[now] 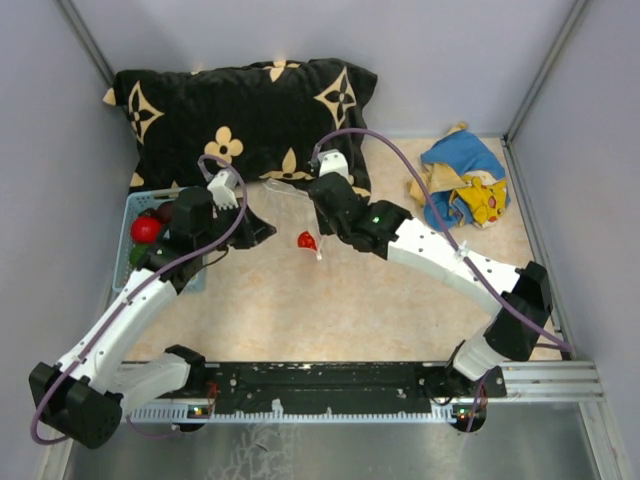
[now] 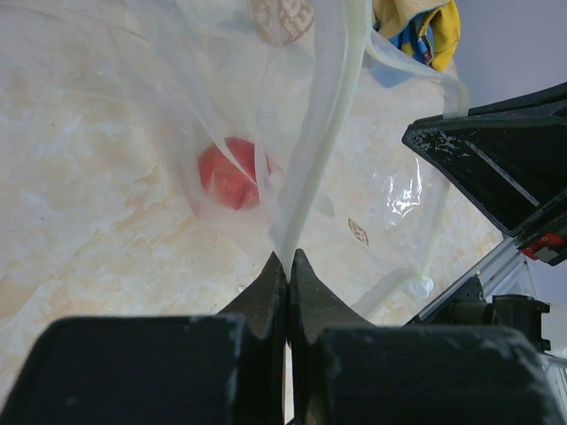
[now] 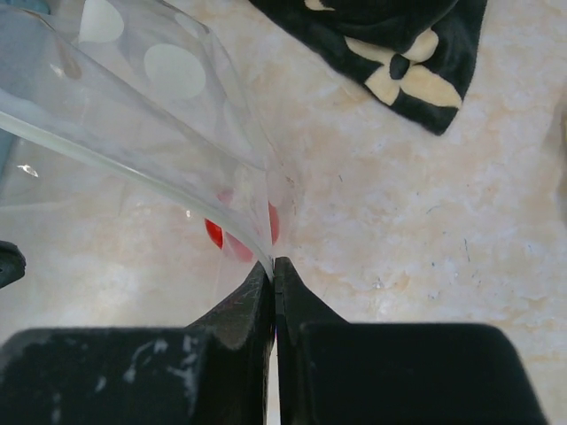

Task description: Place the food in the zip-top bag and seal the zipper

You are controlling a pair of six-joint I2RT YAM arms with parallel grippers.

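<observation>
The clear zip bag (image 2: 310,115) hangs between my grippers, with a red food piece (image 2: 226,174) inside near its bottom, also seen in the top view (image 1: 306,240). My left gripper is shut on the bag's zipper edge. My right gripper is shut on the other part of the bag's edge; its black fingers also show at the right of the left wrist view.
A blue basket (image 1: 134,210) of mixed produce stands at the left, partly under the left arm. A dark patterned cushion (image 1: 180,120) lies along the back, a blue-yellow cloth (image 1: 450,165) at the back right. The front middle is clear.
</observation>
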